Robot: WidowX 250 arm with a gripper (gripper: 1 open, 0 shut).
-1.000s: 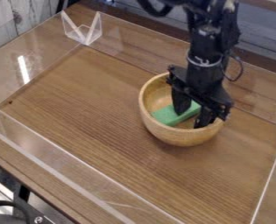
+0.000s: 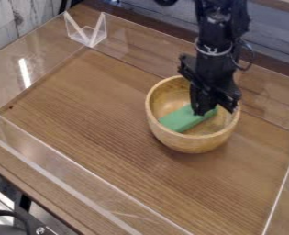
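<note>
A round light wooden bowl [image 2: 172, 138] stands on the wooden table at centre right. Inside it lies a green oblong object [image 2: 184, 118]. My black gripper [image 2: 213, 96] hangs just over the back right of the bowl, above the green object's raised end. Its narrow fingertips look close together, and I see nothing held between them.
The wooden table [image 2: 73, 138] is clear to the left and front of the bowl. A clear plastic V-shaped object [image 2: 88, 29] stands at the back left. A blue-grey surface runs along the back edge.
My gripper has closed inside the bowl. The green object stays in the bowl and is now more uncovered.
</note>
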